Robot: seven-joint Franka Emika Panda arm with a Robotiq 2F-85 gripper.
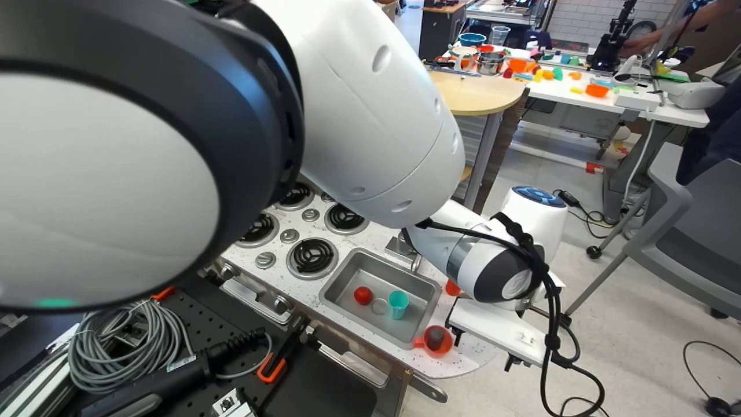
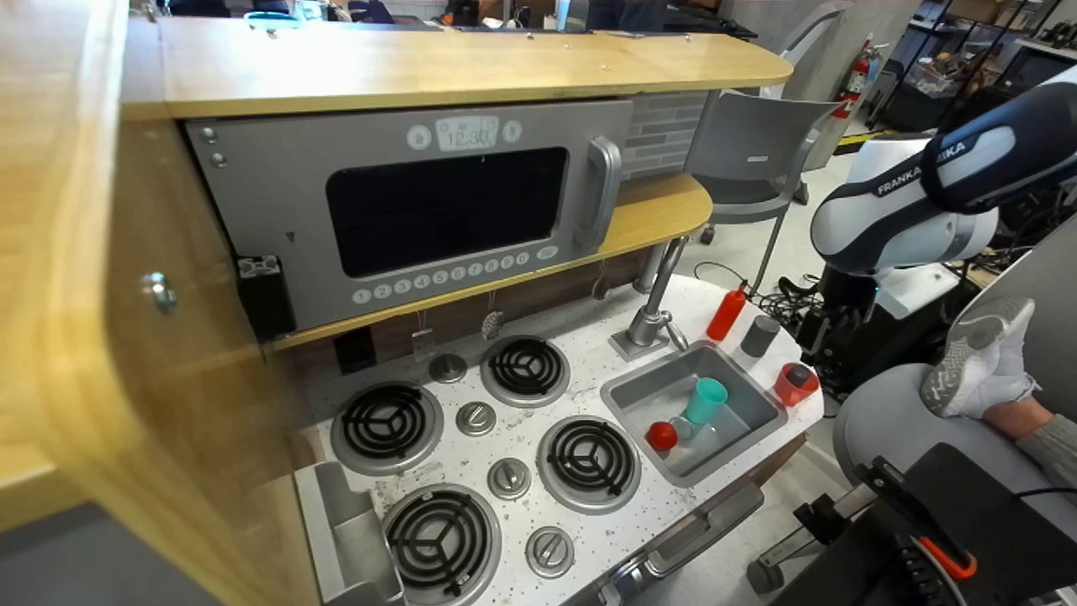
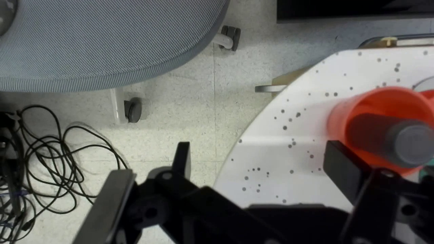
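Observation:
My gripper is open, its two black fingers (image 3: 181, 160) wide apart with no object held between them. It hovers by the rounded end of the white counter (image 3: 280, 162). At the right of the wrist view, close beside one finger, stands a red cup (image 3: 339, 118) with a dark grey cylinder (image 3: 413, 142) leaning inside it. In exterior view 2 the red cup (image 2: 790, 394) sits right of the sink, and my gripper (image 2: 833, 328) is beyond it, off the counter's side. A teal cup (image 2: 707, 401) and a red ball (image 2: 661, 436) lie in the sink (image 2: 631, 389).
A red bottle (image 2: 726, 315) and a grey cup (image 2: 759, 337) stand behind the sink near the faucet (image 2: 658, 298). Stove burners (image 2: 588, 463) fill the counter's left. A grey chair (image 3: 101, 44) and loose cables (image 3: 61, 162) are beyond the counter edge.

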